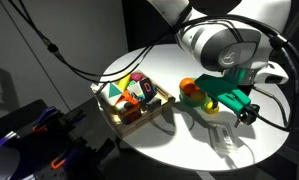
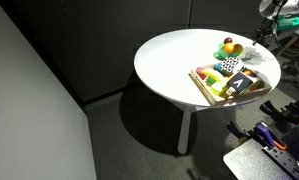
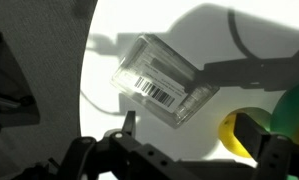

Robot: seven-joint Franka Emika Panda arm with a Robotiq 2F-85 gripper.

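Observation:
A clear, see-through plastic container point(image 3: 167, 82) with a barcode label lies flat on the white round table, and shows faintly in exterior view 1 as a clear shape point(image 1: 223, 138). Above the table hangs my gripper, open, its black fingers wide apart at the bottom of the wrist view. Nothing is held between them; the container lies beyond the fingertips. Beside it stands a green bowl point(image 3: 295, 112) with a yellow fruit point(image 3: 229, 134) at its edge. In exterior view 1 orange fruit point(image 1: 191, 88) shows in the bowl, partly hidden by the arm.
A wooden crate point(image 2: 211, 98) full of colourful toy-like items, including green, red and black pieces, stands on the table away from the container. Much of the table point(image 2: 174, 60) is bare. The table edge runs close to the container in the wrist view.

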